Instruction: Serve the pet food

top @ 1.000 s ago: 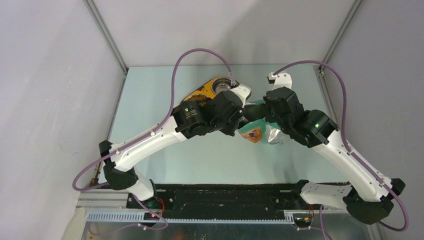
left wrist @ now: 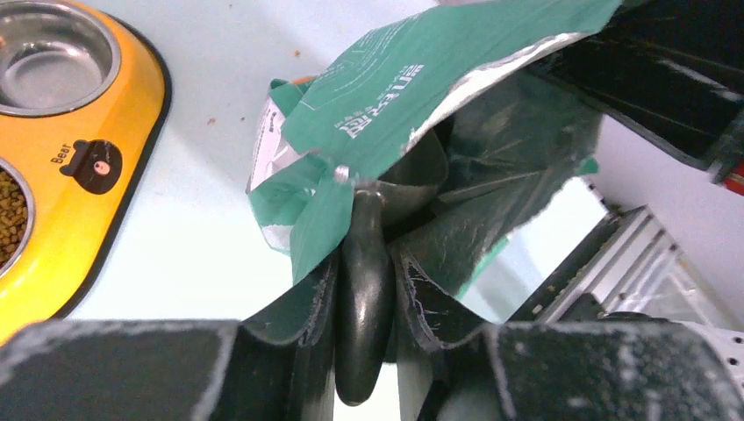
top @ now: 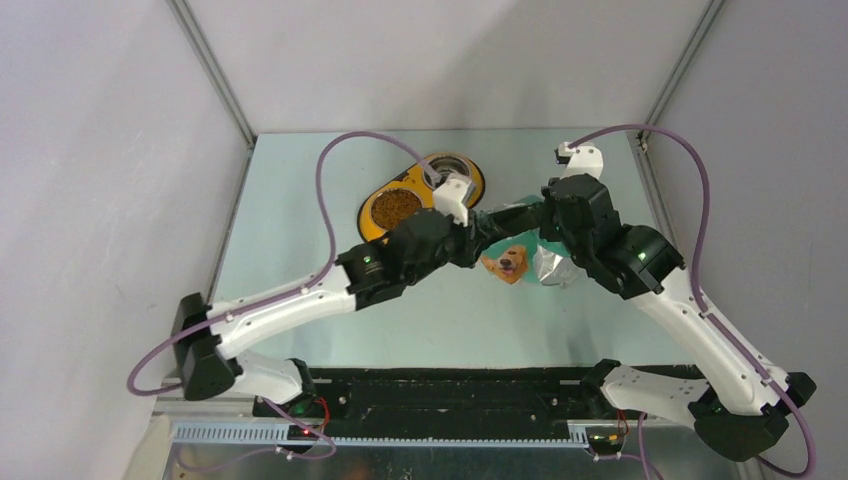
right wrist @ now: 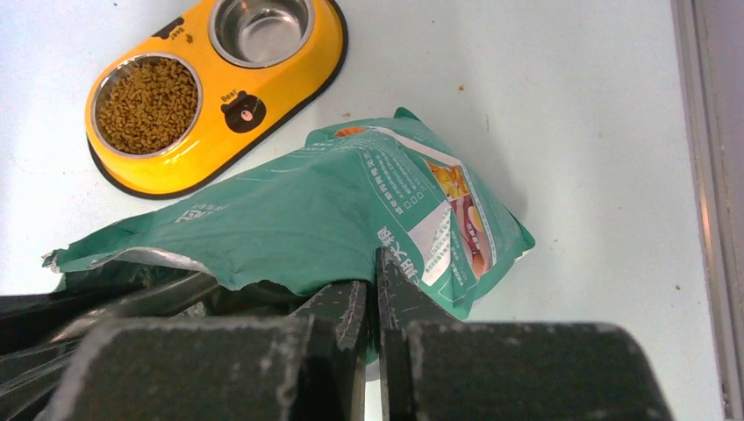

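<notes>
A green food bag [right wrist: 405, 202] lies on the table right of the yellow double bowl [top: 374, 228]; its opened top is lifted. In the left wrist view my left gripper is shut on a dark scoop handle [left wrist: 364, 351], whose upper end is inside the bag's mouth. My right gripper is shut on the bag's green top edge. One bowl holds brown kibble [right wrist: 146, 103]; the steel bowl [right wrist: 261, 26] beside it is empty.
The table [top: 300, 190] is clear at left and front. White walls and metal rails border the back and sides.
The right gripper has shifted slightly right.
</notes>
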